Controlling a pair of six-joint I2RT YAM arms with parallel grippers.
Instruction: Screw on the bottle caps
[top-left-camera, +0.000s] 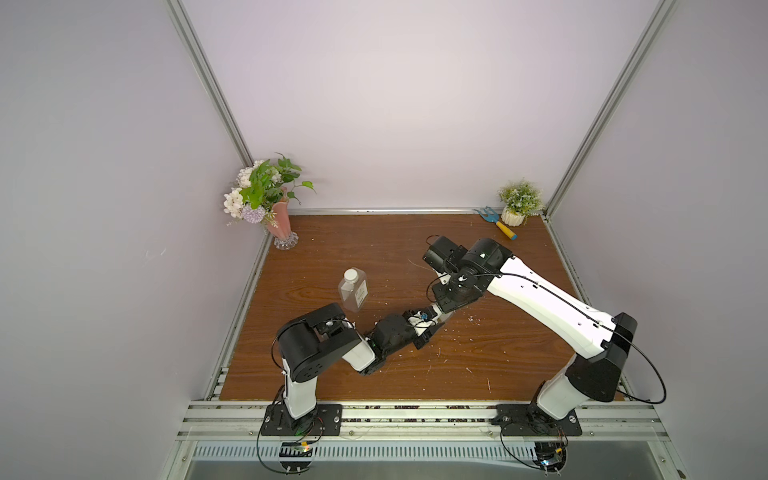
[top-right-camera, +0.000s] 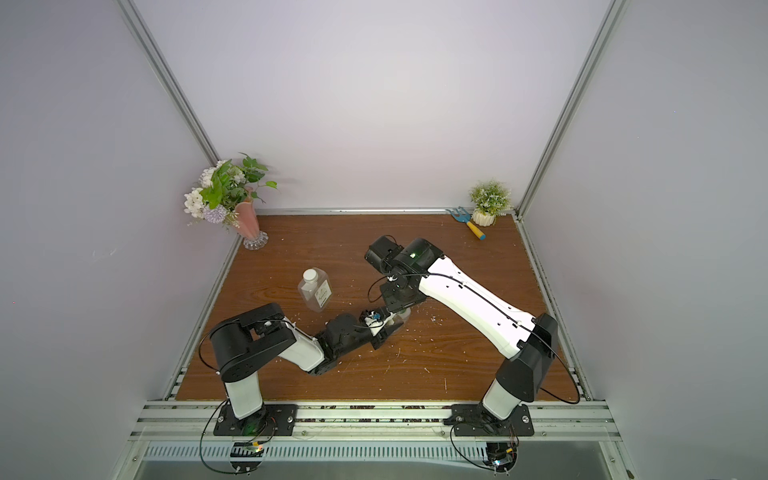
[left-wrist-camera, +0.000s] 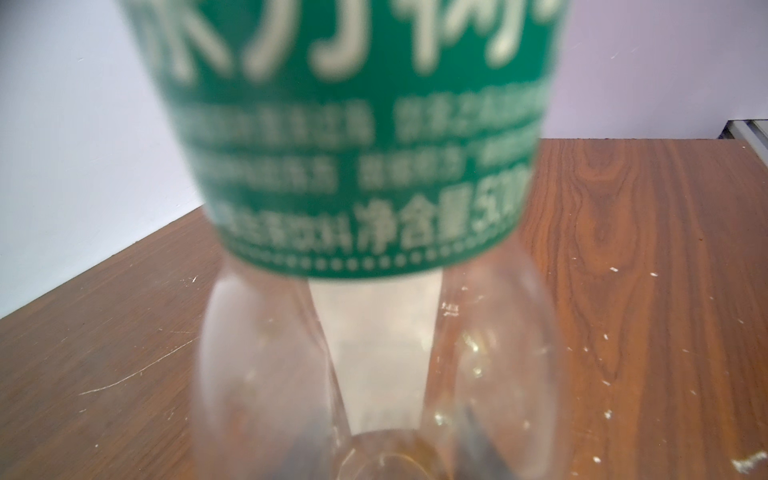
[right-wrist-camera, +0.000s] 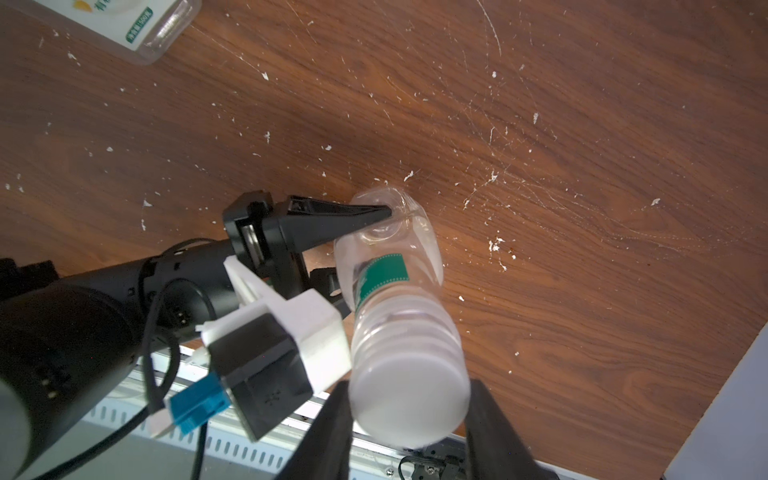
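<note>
A clear bottle with a green label (left-wrist-camera: 368, 160) is held in my right gripper over the table's middle front, filling the left wrist view. My left gripper (top-left-camera: 432, 318) is at its body; the right wrist view shows one black finger beside it, so its opening is unclear. My right gripper comes down from above onto the bottle's white cap (right-wrist-camera: 409, 396), shut on it, with fingers either side in the right wrist view. A second clear bottle (top-left-camera: 353, 292) with a white cap stands farther back on the left.
A pink vase of flowers (top-left-camera: 280, 220) stands at the back left, a small potted plant (top-left-camera: 514, 208) and a garden fork (top-left-camera: 504, 229) at the back right. The back middle of the table (top-left-camera: 376, 236) is clear.
</note>
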